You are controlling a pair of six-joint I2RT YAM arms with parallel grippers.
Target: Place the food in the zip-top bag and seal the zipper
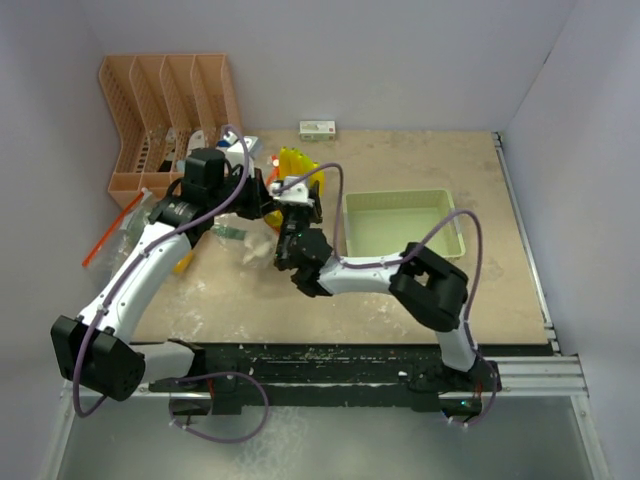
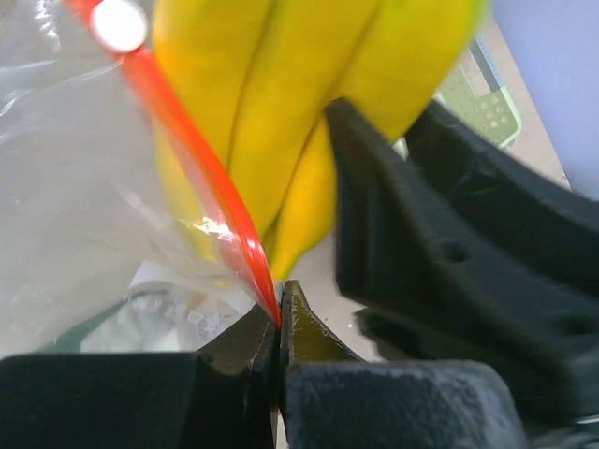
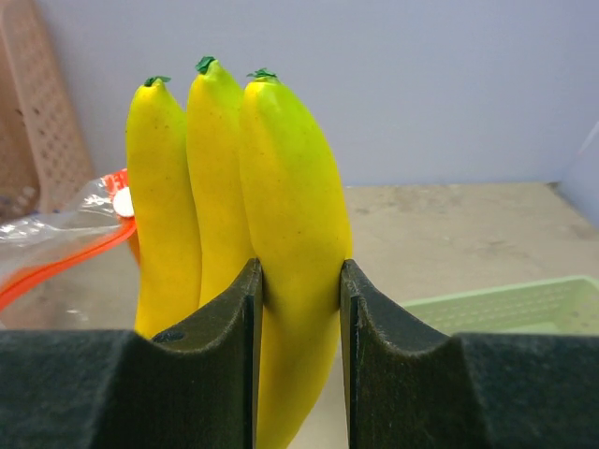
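Observation:
My left gripper is shut on the red rim of a clear zip bag (image 2: 75, 206). Three yellow bananas (image 3: 285, 187) stand upright in the right wrist view, with my right gripper shut on the rightmost one. In the left wrist view the bananas (image 2: 290, 103) are right against the red rim, partly seen through the film; whether their lower ends are inside the bag I cannot tell. From above, both grippers almost meet and hide much of the bananas (image 1: 296, 163). A green item (image 1: 230, 231) and a whitish one (image 1: 257, 246) show below the left gripper.
An empty pale green basket (image 1: 400, 225) stands to the right. At the back left is a tan divided rack (image 1: 150, 110), with another orange-edged bag (image 1: 110, 240) below it. A small box (image 1: 317, 130) lies by the back wall. The table's front centre is clear.

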